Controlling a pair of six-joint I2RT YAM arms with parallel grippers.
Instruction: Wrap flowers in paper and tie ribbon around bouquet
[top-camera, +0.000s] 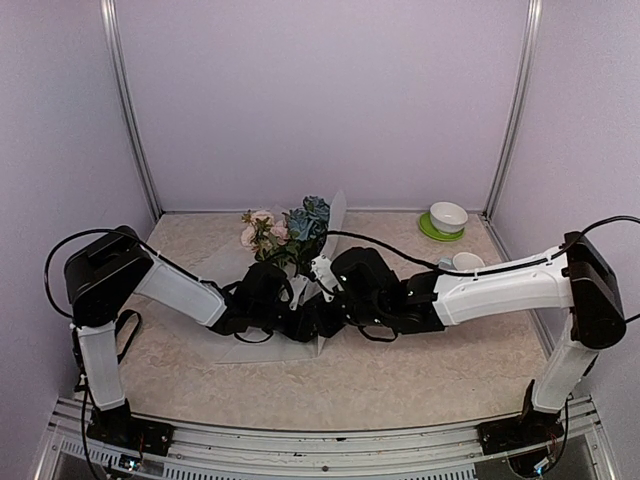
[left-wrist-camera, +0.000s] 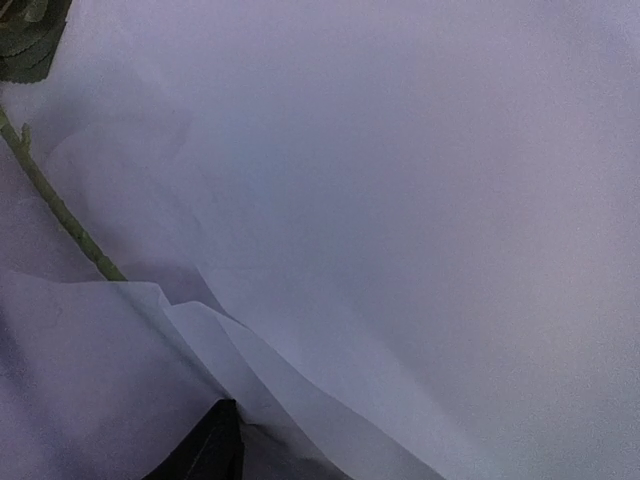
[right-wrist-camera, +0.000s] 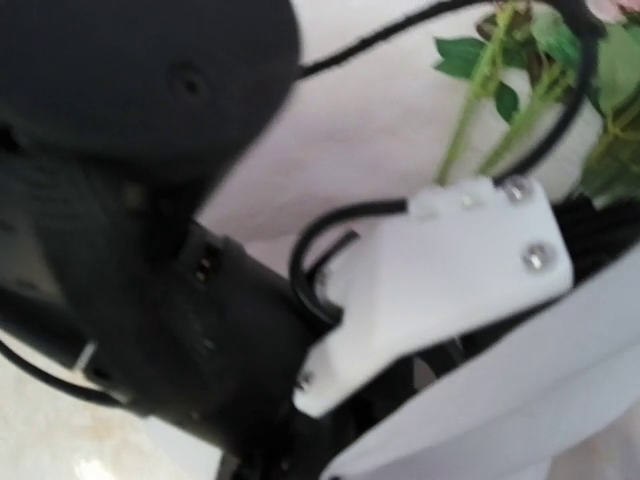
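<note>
The bouquet of pink flowers (top-camera: 262, 217) and blue flowers (top-camera: 308, 222) lies at the back of the white wrapping paper (top-camera: 240, 348) in the top view. My right gripper (top-camera: 328, 316) is shut on the right side of the paper, which stands up and folds leftward over the stems. Right beside it, my left gripper (top-camera: 303, 325) is low over the paper; its opening is hidden. The left wrist view shows one dark fingertip (left-wrist-camera: 215, 440) against sheer paper, with a green stem (left-wrist-camera: 65, 215) behind. In the right wrist view, paper (right-wrist-camera: 500, 400) crosses the lower right.
A white bowl (top-camera: 448, 216) on a green plate (top-camera: 428, 229) stands at the back right. Another white round item (top-camera: 467, 261) shows partly behind the right arm. A black strap (top-camera: 130, 335) lies at the left. The table's front strip is clear.
</note>
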